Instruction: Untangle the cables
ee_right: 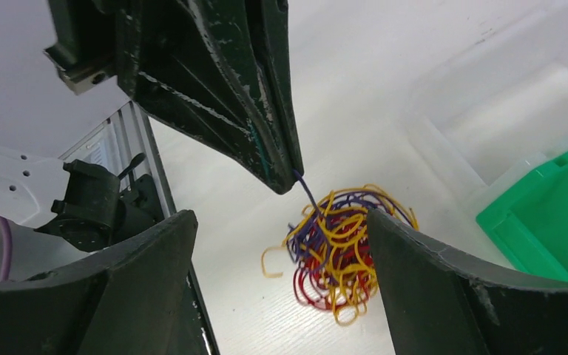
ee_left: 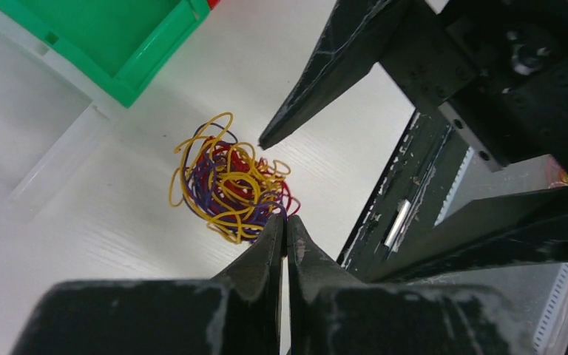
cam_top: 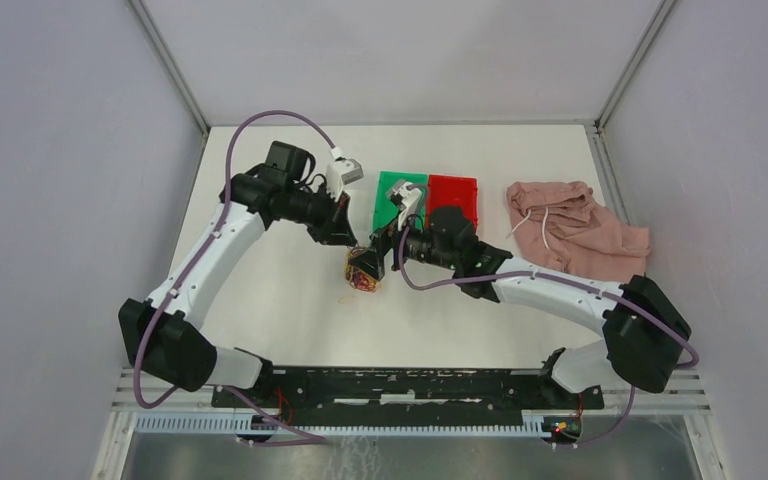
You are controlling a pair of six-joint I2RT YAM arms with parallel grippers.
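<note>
A tangle of yellow, purple and red cables (cam_top: 362, 277) hangs below my left gripper (cam_top: 354, 244), over the middle of the table. In the left wrist view the left gripper is shut on a purple cable (ee_left: 270, 205) leading into the bunch. The same purple strand (ee_right: 308, 194) runs from the left fingertips (ee_right: 282, 181) down to the bundle in the right wrist view. My right gripper has its fingers apart, with the bundle (ee_right: 344, 244) beyond them, beside one finger. Nothing shows gripped between its fingers.
Behind the cables stand a clear bin (ee_right: 466, 148), a green bin (cam_top: 388, 185) and a red bin (cam_top: 465, 190). A pink cloth (cam_top: 585, 235) lies at the right. The front part of the table is clear.
</note>
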